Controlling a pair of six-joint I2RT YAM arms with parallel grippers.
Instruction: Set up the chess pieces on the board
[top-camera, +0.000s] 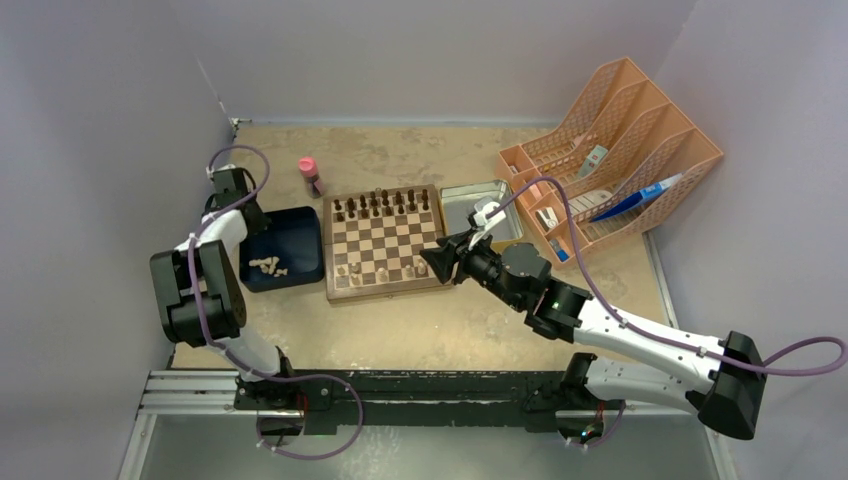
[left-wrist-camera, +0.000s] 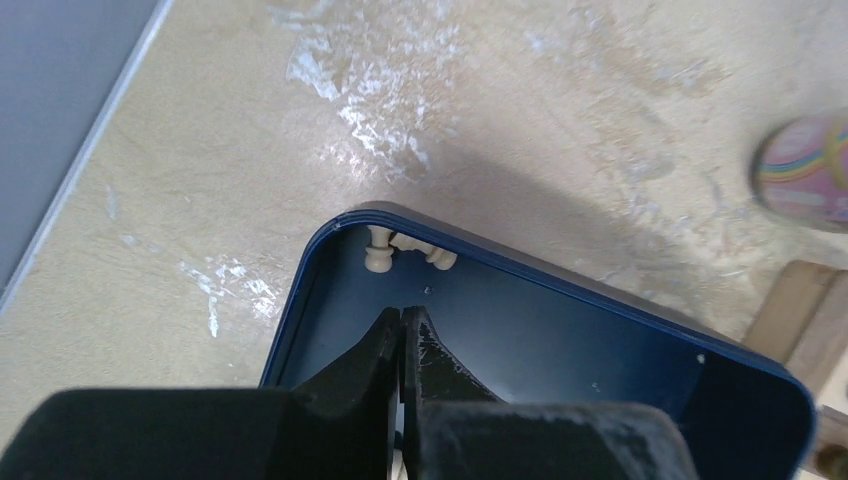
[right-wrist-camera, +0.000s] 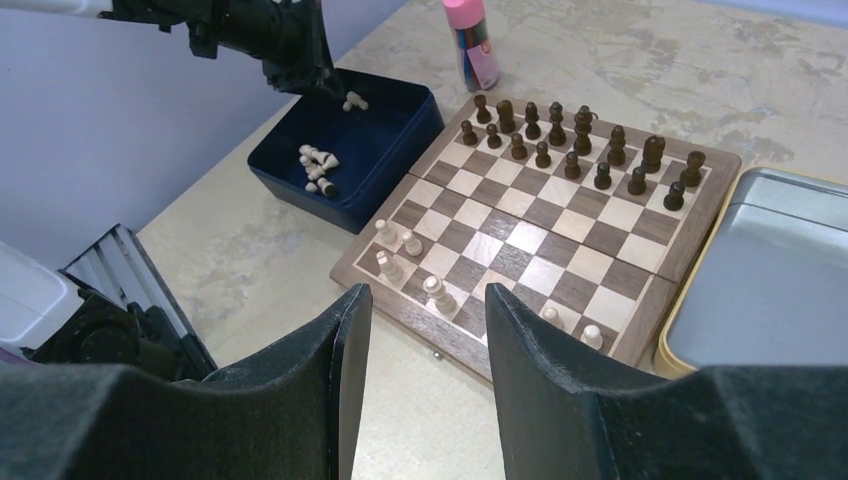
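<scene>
In the left wrist view my left gripper is shut with nothing between its fingertips, above the dark blue bin (left-wrist-camera: 560, 290). A white chess piece (left-wrist-camera: 379, 257) is in the bin's corner, beyond the fingertips, with another white piece (left-wrist-camera: 440, 256) beside it along the wall. More white pieces (right-wrist-camera: 318, 165) lie at the bin's near end. The chessboard (right-wrist-camera: 480, 246) carries dark pieces (right-wrist-camera: 571, 165) in two rows at its far side. Several white pieces (right-wrist-camera: 433, 287) stand along the near side. My right gripper is open and empty over the board's near edge.
A pink-capped bottle (top-camera: 311, 176) stands behind the bin and board. Right of the board is a metal tray (top-camera: 470, 205), and farther right an orange rack (top-camera: 610, 150). The table in front of the board (top-camera: 400, 335) is clear.
</scene>
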